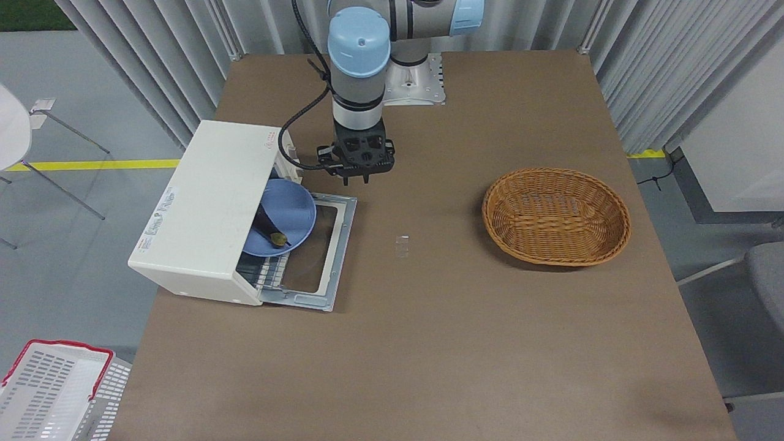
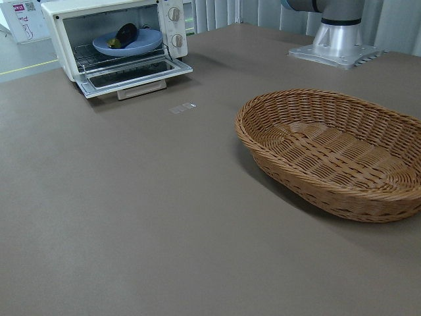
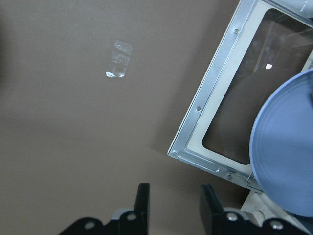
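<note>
My gripper [image 1: 356, 176] hangs above the table just beyond the toaster oven's open door, its fingers apart and empty; in the wrist view the gripper points down at bare table beside the door. The white toaster oven [image 1: 198, 206] has its glass door [image 1: 334, 250] lowered. A blue plate [image 1: 294, 206] rests on the rack inside, with a dark eggplant [image 1: 268, 226] on it; the left view shows both the plate [image 2: 141, 46] and the eggplant [image 2: 126, 34].
A wicker basket [image 1: 555, 217] sits on the right of the table [image 1: 470, 353]. A small clear patch [image 1: 402, 246] lies between oven and basket. The front of the table is bare. A white plastic basket [image 1: 51, 389] is off the table at lower left.
</note>
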